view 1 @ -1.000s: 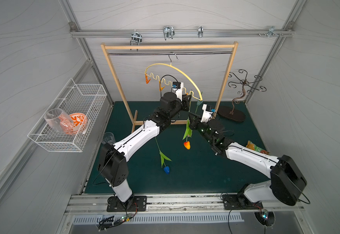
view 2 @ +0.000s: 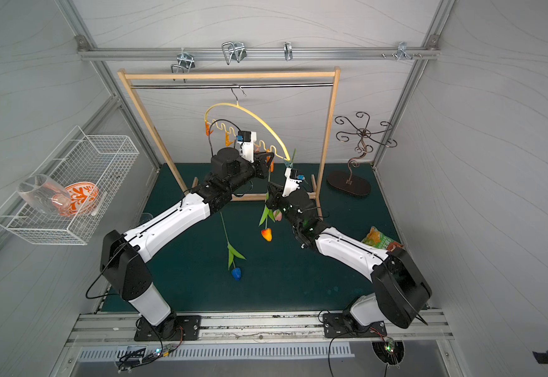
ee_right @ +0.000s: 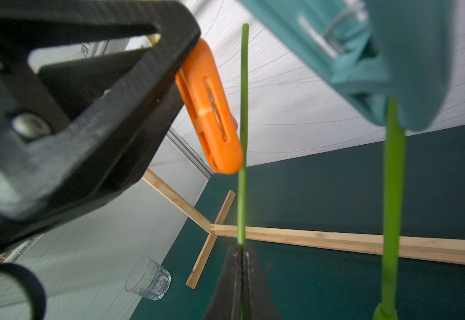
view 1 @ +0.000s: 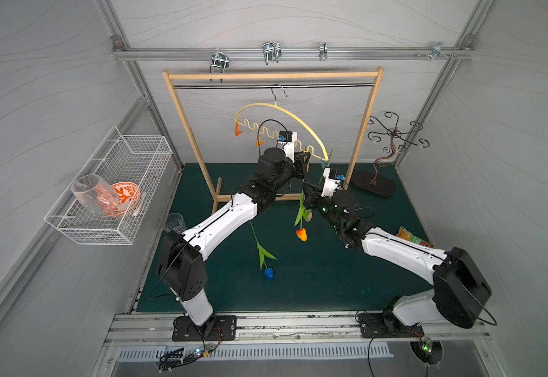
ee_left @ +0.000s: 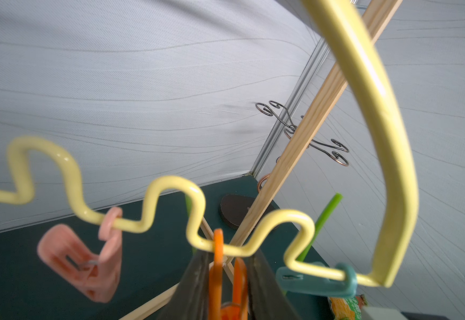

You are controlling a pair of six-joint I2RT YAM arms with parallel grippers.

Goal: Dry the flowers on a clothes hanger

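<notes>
The yellow hanger (view 1: 299, 120) hangs from the rack's rail, with clips along its wavy lower bar. My left gripper is shut on an orange clip (ee_left: 217, 266) on that bar. Just below, my right gripper is shut on a thin green stem (ee_right: 242, 208). That stem rises right beside the clip's tip; whether it sits inside the clip cannot be told. A teal clip (ee_right: 360, 58) grips another green stem (ee_right: 393, 202). An orange tulip (view 1: 301, 234) and a pink bloom (view 1: 308, 215) hang beneath; a blue tulip (view 1: 268, 273) is farther left.
A pink clip (ee_left: 91, 261) sits left of the orange one on the bar. The wooden rack (view 1: 189, 135) frames the hanger. A brown metal stand (view 1: 374, 182) is at back right, a wire basket (view 1: 129, 235) at left. The front of the green table is clear.
My right gripper has shifted slightly left and stays close under the left one. The hanger's right end has swung a little right, and the pink bloom shows more. The left arm looks still.
</notes>
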